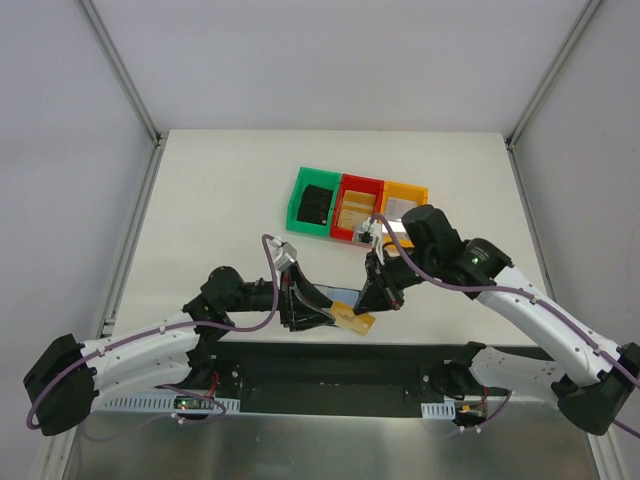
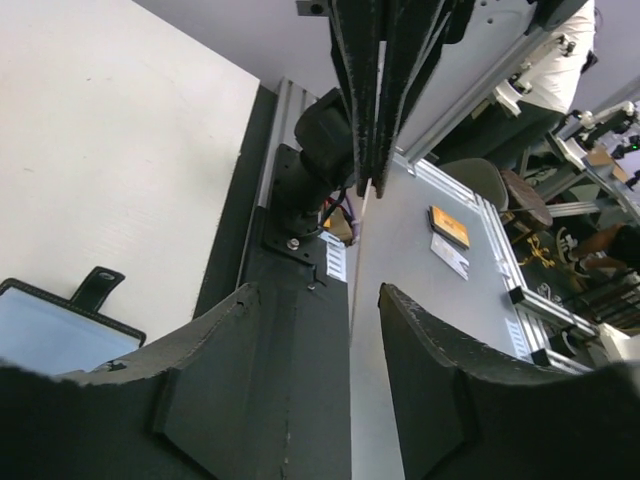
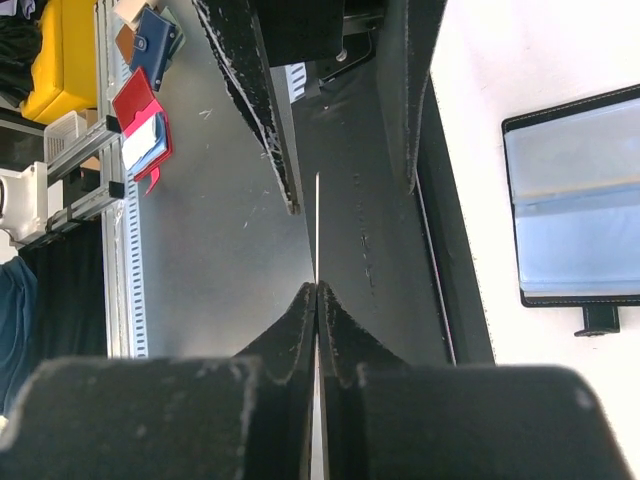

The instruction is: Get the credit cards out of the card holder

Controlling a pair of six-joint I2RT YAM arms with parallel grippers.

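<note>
A gold card [image 1: 352,319] is in my right gripper [image 1: 362,302], seen edge-on as a thin line in both wrist views; that gripper is shut on it. My left gripper is open just at the card's free edge, its two fingers on either side of that thin edge. The card holder [image 3: 573,201], black-edged with clear bluish pockets and a tab, lies on the white table beneath the grippers, partly hidden in the top view.
Behind stand a green box [image 1: 296,201] with dark items, a red box [image 1: 338,222] with tan items and an orange box [image 1: 420,192] with pale items. The table's front edge is close below the grippers; its left part is clear.
</note>
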